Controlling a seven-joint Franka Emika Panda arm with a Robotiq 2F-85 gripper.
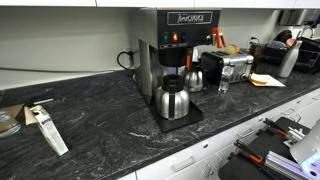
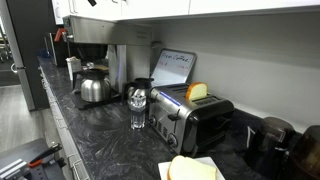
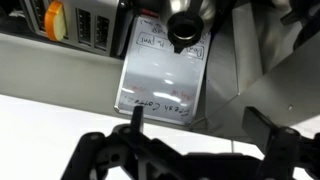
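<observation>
My gripper is open, its two dark fingers wide apart with nothing between them. It hangs high above the counter. Beneath it in the wrist view lie a small whiteboard with handwriting, a steel carafe and part of the toaster. A slice of bread pokes out of the silver toaster in the second exterior view. More bread lies on white paper in front. The coffee maker has a steel carafe on its base.
A clear bottle stands between toaster and carafes. Dark appliances fill the far corner. Upper cabinets overhang the counter. At left, a white carton lies near open dark countertop.
</observation>
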